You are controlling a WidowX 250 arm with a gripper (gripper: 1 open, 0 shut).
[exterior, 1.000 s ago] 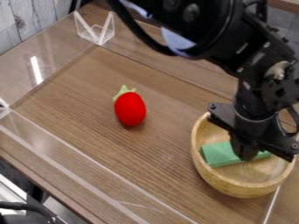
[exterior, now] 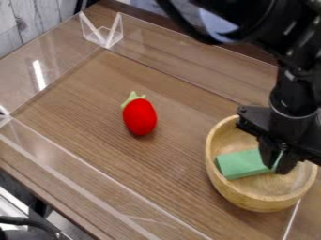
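Note:
My black gripper [exterior: 279,161] reaches down from the upper right into a round wooden bowl [exterior: 249,197] at the right. A green block [exterior: 238,165] lies in the bowl, just left of the fingertips and partly behind them. The gripper looks shut; whether anything is between its fingertips is hard to see. A red toy with a green top, like a strawberry or tomato [exterior: 139,117], lies on the wooden table left of the bowl.
The wooden table [exterior: 75,141] is mostly clear in the middle and left. A clear plastic piece [exterior: 103,30] stands at the back left. Dark cables lie beyond the table's lower-left edge.
The arm has shifted and changed its angle over the bowl, its fingertips now low at the block's right end. The green block appears slightly shifted within the bowl.

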